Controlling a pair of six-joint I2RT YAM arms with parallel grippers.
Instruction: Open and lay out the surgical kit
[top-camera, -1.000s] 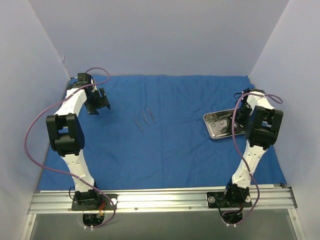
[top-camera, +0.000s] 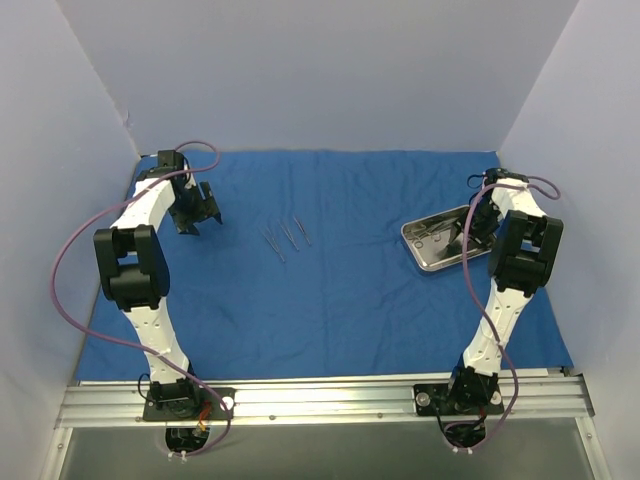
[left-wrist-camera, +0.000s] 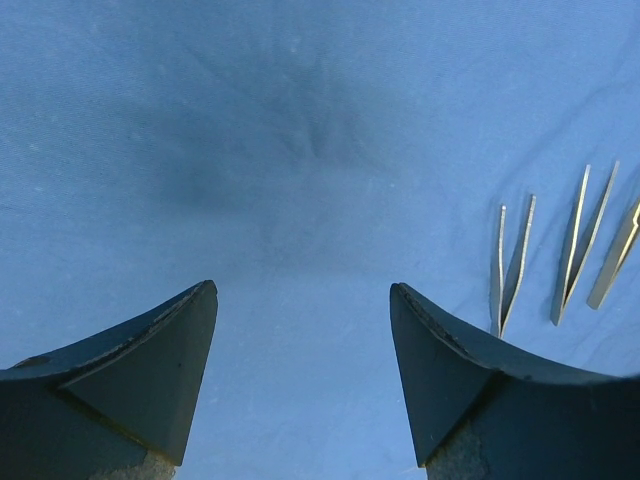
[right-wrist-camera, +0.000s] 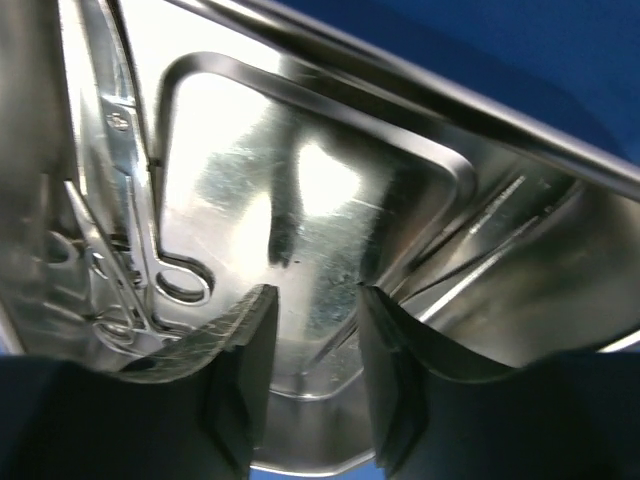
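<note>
The steel tray (top-camera: 420, 255) lies on the blue cloth at the right. In the right wrist view it holds scissors (right-wrist-camera: 140, 200) and other metal instruments along one side, and a slim tweezer-like instrument (right-wrist-camera: 470, 270) at the other. My right gripper is over the tray, part open, fingers over that slim instrument's end; whether they touch it I cannot tell. My left gripper hangs open over bare cloth at the left. Several tweezers (top-camera: 287, 234) lie laid out on the cloth left of centre, also at the right edge of the left wrist view (left-wrist-camera: 568, 250).
The blue cloth (top-camera: 330, 320) is clear in the middle and front. Walls (top-camera: 320, 80) stand behind and at both sides. Pink cables loop over both arms.
My right gripper has moved slightly toward the back, and the tray has shifted a little to the left. The left arm has shifted very slightly.
</note>
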